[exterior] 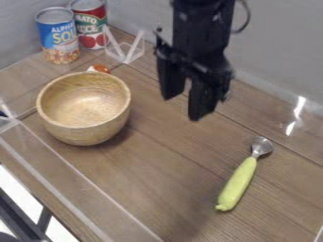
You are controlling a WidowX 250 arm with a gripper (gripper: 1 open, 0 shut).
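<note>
My black gripper (pixel 187 95) hangs high at the top centre, blurred, with its fingers apart and nothing seen between them, above the wooden table. A light wooden bowl (pixel 83 118) stands empty at the left. A spoon with a pale yellow-green handle (pixel 237 184) lies on the right part of the table, its metal head pointing away toward the back.
Two cans, an Alphabet soup can (pixel 59 36) and a tomato can (pixel 91 21), stand at the back left corner by the wall. A small orange-and-white item (pixel 98 69) lies behind the bowl. The table's centre (pixel 158 180) is clear.
</note>
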